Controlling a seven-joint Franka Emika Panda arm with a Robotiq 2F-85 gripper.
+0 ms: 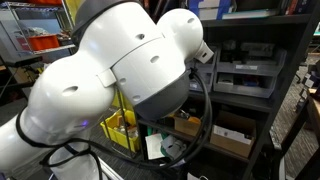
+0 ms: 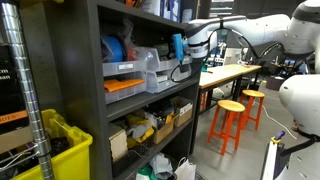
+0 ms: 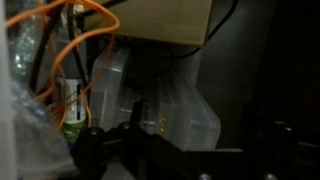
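Note:
In the wrist view my gripper stands open, its dark fingers (image 3: 126,143) spread along the bottom of the dim picture. A clear plastic bin (image 3: 190,112) lies just beyond them; whether they touch it cannot be told. Nothing shows gripped. In exterior view 2 the arm (image 2: 225,27) reaches across to the upper shelf, its wrist beside the clear drawers (image 2: 160,80). My own white arm (image 1: 70,95) covers much of exterior view 1 and hides the gripper there.
Orange cables (image 3: 72,45) and a green-labelled item (image 3: 75,118) crowd the left of the wrist view. Cardboard boxes (image 1: 232,132) occupy the lower shelf. A yellow bin (image 2: 60,155) stands at left, and orange stools (image 2: 228,122) stand on open floor.

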